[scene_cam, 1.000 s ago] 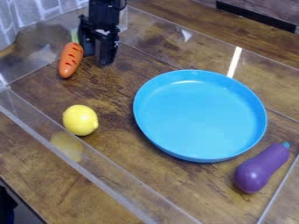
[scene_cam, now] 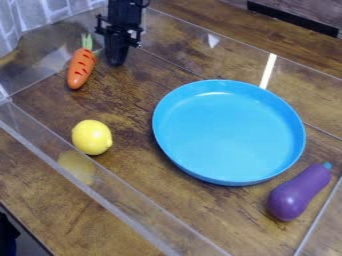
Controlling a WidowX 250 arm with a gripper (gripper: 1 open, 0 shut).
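The black gripper (scene_cam: 118, 42) is at the top of the view, low behind and right of an orange toy carrot (scene_cam: 82, 68) with a green top. It looks dark and small, and I see nothing clearly held in it; it appears shut. A blue round plate (scene_cam: 227, 133) fills the middle right. A yellow lemon (scene_cam: 91, 137) lies at the lower left, and a purple eggplant (scene_cam: 297, 194) lies at the lower right, outside the plate.
Clear plastic walls border the wooden table (scene_cam: 160, 220) on the left. The middle between carrot, lemon and plate is free, as is the area at the top right.
The gripper has shifted slightly up and away toward the back, showing more of the carrot's green top. The carrot, lemon, plate and eggplant look unmoved.
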